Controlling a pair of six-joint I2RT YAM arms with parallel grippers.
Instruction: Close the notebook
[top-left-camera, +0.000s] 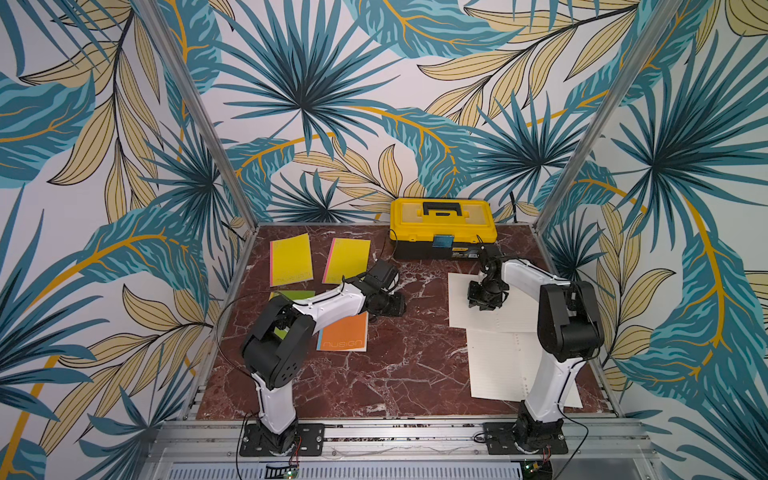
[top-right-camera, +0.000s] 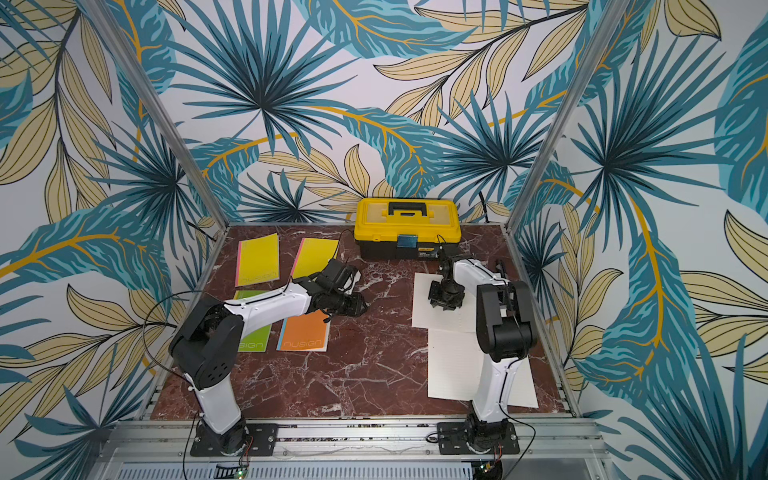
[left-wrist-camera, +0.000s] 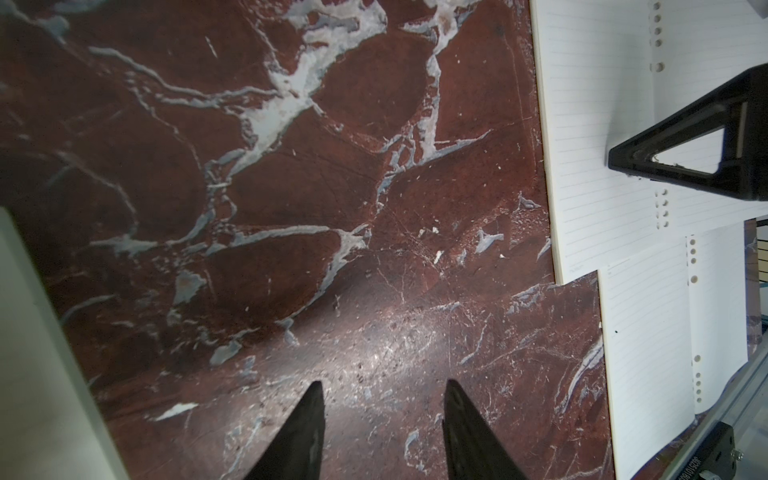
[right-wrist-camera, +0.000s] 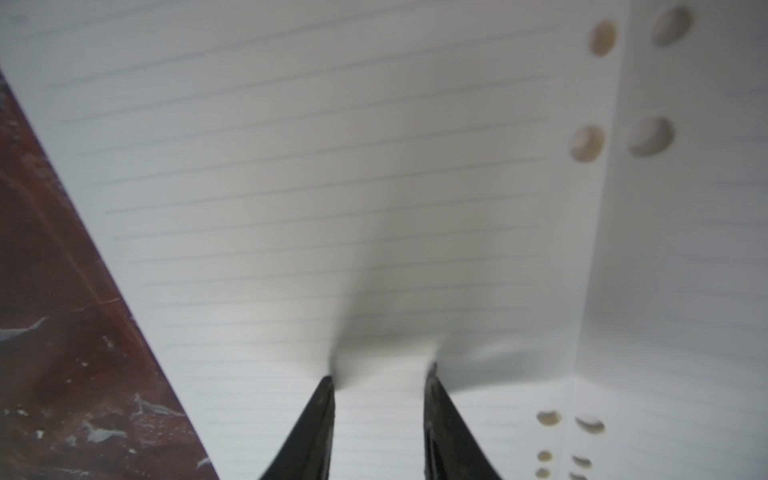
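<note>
Two open notebooks with blank lined pages lie on the right of the table: the far one (top-left-camera: 464, 289) and the near one (top-left-camera: 494, 368), their edges meeting or overlapping. In the right wrist view my right gripper is open above the far notebook's left page (right-wrist-camera: 320, 240). Its fingertips and their shadows almost meet, so they are touching the paper or just above it; nothing shows between them. The punched holes run along the crease to the right. My left gripper, also open and empty, hangs over bare marble left of the notebooks.
Closed notebooks lie at left: two yellow (top-right-camera: 257, 260), one green (top-right-camera: 253, 342), one orange (top-right-camera: 304, 332). A yellow toolbox (top-left-camera: 444, 220) stands at the back, just behind the far notebook. The table's middle (top-left-camera: 424, 352) is bare.
</note>
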